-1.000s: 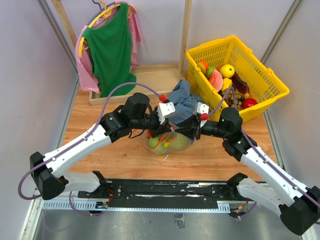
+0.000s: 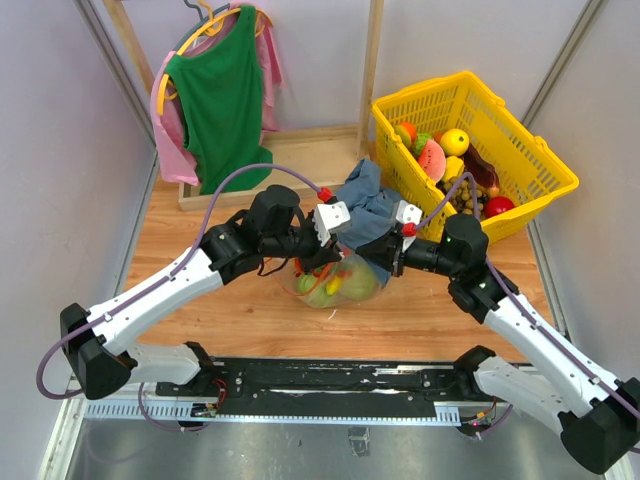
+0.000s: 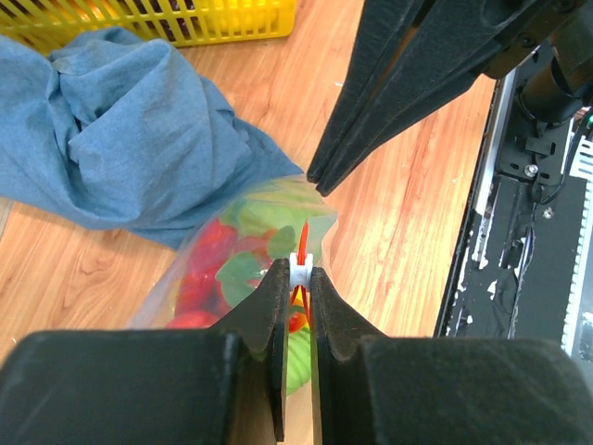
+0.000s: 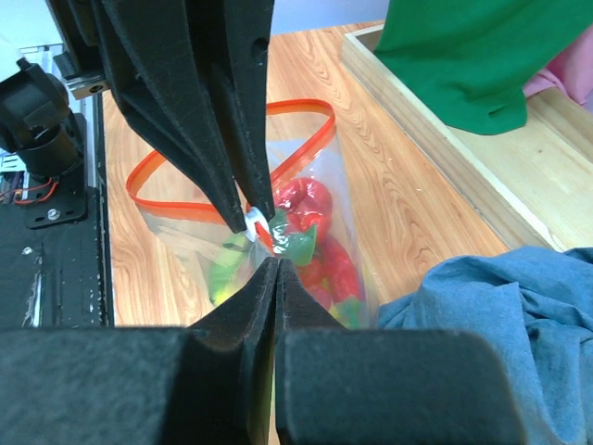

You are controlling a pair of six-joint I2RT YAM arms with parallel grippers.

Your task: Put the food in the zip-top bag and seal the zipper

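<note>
The clear zip bag (image 4: 341,236) holds red and green food and has an orange zipper rim (image 4: 326,139), which forms an open loop on the left gripper's far side. My left gripper is shut on the small white slider (image 3: 300,271) of that zipper. Just off the zipper's end, my right gripper is shut, nothing between its fingers. In the left wrist view, the right gripper's tips (image 3: 322,178) stand above and apart from the slider. From the top, both grippers meet over the bag and hide its zipper partly.
A blue cloth (image 2: 368,205) lies just behind the bag. The yellow basket (image 2: 540,185) of toy food stands at the back right, and a wooden rack (image 2: 310,150) with hanging clothes at the back left. Bare tabletop (image 2: 240,320) lies around the bag's front.
My right gripper closed at the zipper's end but didn't get hold of it. The right gripper drew back to the right.
</note>
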